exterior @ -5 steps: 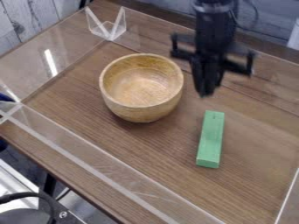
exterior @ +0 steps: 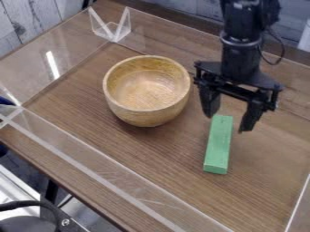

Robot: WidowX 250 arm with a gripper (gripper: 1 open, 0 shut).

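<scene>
My black gripper (exterior: 234, 107) hangs at the upper right of the camera view, open, its fingers pointing down above the table just behind a green rectangular block (exterior: 218, 145). The block lies lengthwise front to back on the wooden table. To the left of the gripper is a round light wooden bowl (exterior: 147, 113), which looks empty.
A small clear wire-like or plastic object (exterior: 111, 27) stands at the back left. The wooden table (exterior: 85, 172) is largely clear at the front and left. A dark rounded part (exterior: 31, 217) sits at the bottom left corner, with a cable.
My gripper has come down and toward the front, lower in the view and nearer the green block. The bowl and the block have stayed in place.
</scene>
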